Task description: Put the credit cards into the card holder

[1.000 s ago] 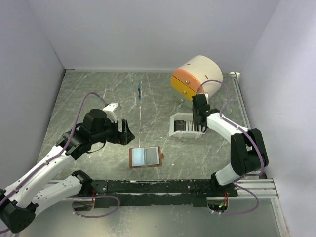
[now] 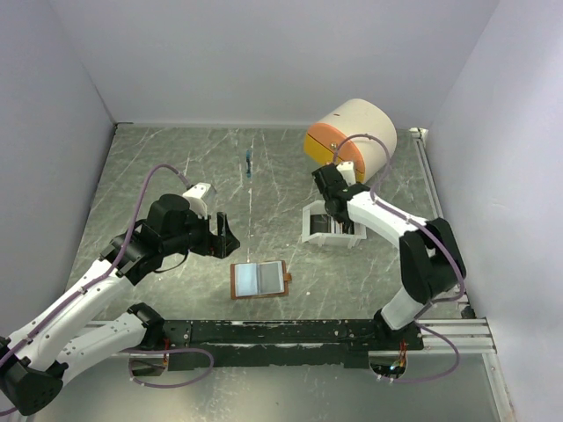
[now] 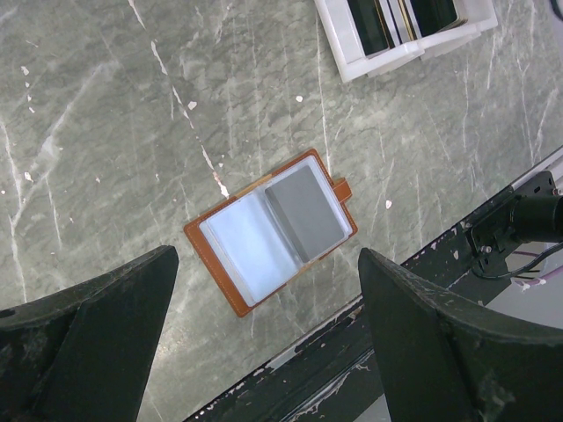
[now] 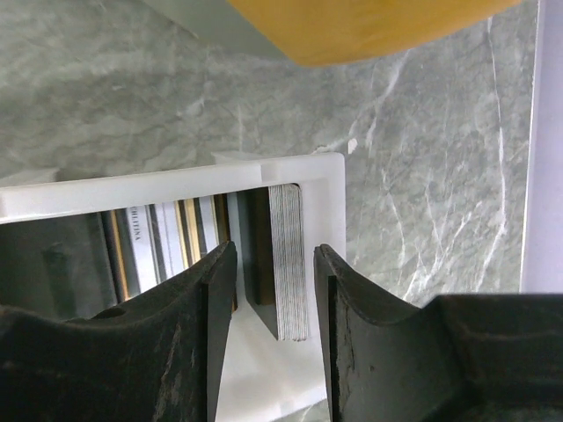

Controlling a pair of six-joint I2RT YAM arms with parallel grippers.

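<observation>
The brown card holder (image 3: 204, 250) lies open on the table, its two clear pocket sides facing up. Several thin cards (image 4: 142, 244) stand on edge in a white tray (image 4: 141, 189); a grey ribbed piece (image 4: 287, 255) leans at the tray's end. Above that piece hovers my right gripper, its fingers parted on either side, with no contact visible; in the top view it covers part of the tray. Off to the left of the holder, my left gripper (image 2: 227, 236) is open and empty, and its wrist view looks down on the holder.
A rounded cabinet (image 2: 361, 127) with orange and yellow fronts stands just behind the tray. A small blue object (image 2: 249, 162) is at the back. Bare table separates the holder from the tray. A black rail (image 2: 273, 331) runs along the front edge.
My right gripper has shifted left over the tray, from its right end toward the middle, now hiding more of the cards. The left arm, holder and tray have stayed put.
</observation>
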